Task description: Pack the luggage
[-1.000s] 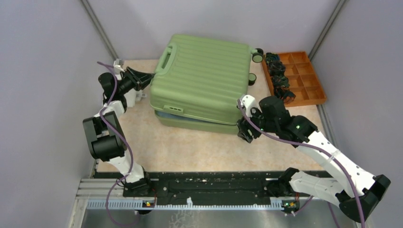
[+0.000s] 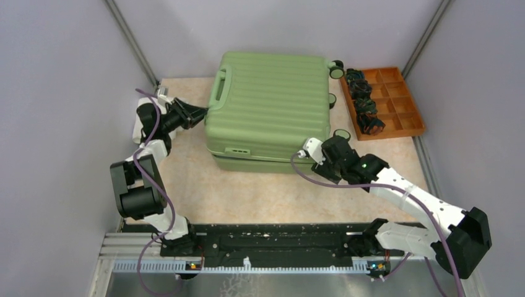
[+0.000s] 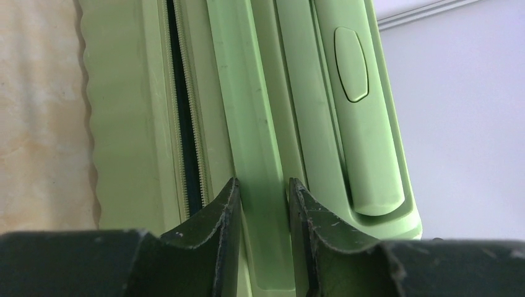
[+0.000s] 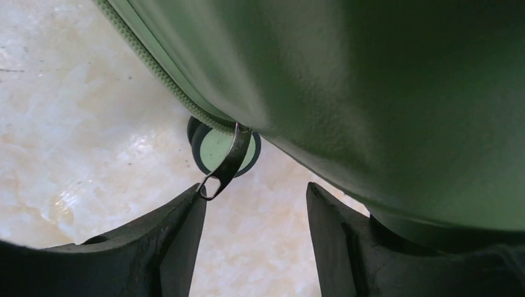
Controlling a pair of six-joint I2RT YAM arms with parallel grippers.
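A green hard-shell suitcase (image 2: 268,102) lies on the table with its lid down and a narrow zippered gap along the side. My left gripper (image 2: 201,112) is at its left end; in the left wrist view the fingertips rest against a long green strip (image 3: 254,124) beside the handle (image 3: 365,124), which lies between them. My right gripper (image 2: 328,172) is low at the front right corner; in the right wrist view its part-open fingers (image 4: 173,241) stand below a metal zipper pull (image 4: 226,164), whose end is by the left fingertip.
An orange compartment tray (image 2: 399,111) with dark bundled items stands at the back right. The front of the table (image 2: 260,198) is clear. Suitcase wheels (image 2: 336,71) stick out on the right side.
The suitcase has shifted slightly right and straightened, its front gap narrower, with my left gripper moving along. My right gripper has turned and moved in at the front right corner.
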